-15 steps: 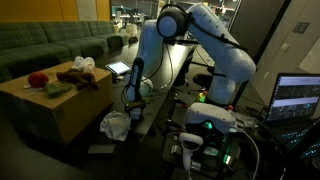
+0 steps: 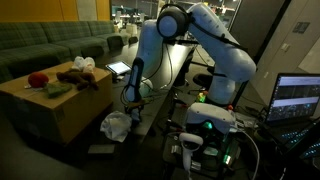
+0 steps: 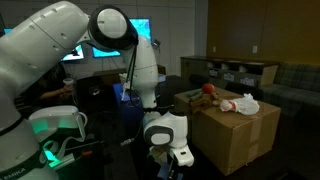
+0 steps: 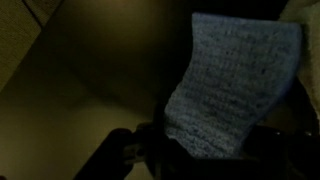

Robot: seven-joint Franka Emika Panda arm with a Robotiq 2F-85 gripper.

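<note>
A blue-grey cloth [image 4: 235, 75] fills the middle of the wrist view, and its lower end runs down to the dark fingers [image 4: 115, 155]. My gripper is at the cloth; the dark picture does not show whether the fingers grip it. In exterior view 1 the gripper [image 2: 132, 108] is low at the floor, just right of a crumpled white bag-like thing [image 2: 116, 126]. From the other exterior side the arm's own white wrist and hand stand in front. A pale edge [image 4: 312, 50] shows at the right of the wrist view.
A large cardboard box [image 2: 60, 110] stands beside the arm, with a red item [image 2: 38, 79] and brown and white soft things [image 3: 240, 105] on top. A flat dark slab [image 2: 101, 149] lies on the floor nearby. A sofa [image 2: 45, 45] is behind.
Hardly anything differs in exterior view 1; the arm stays low in the same place beside the white thing. Any finger motion is too small to see there.
</note>
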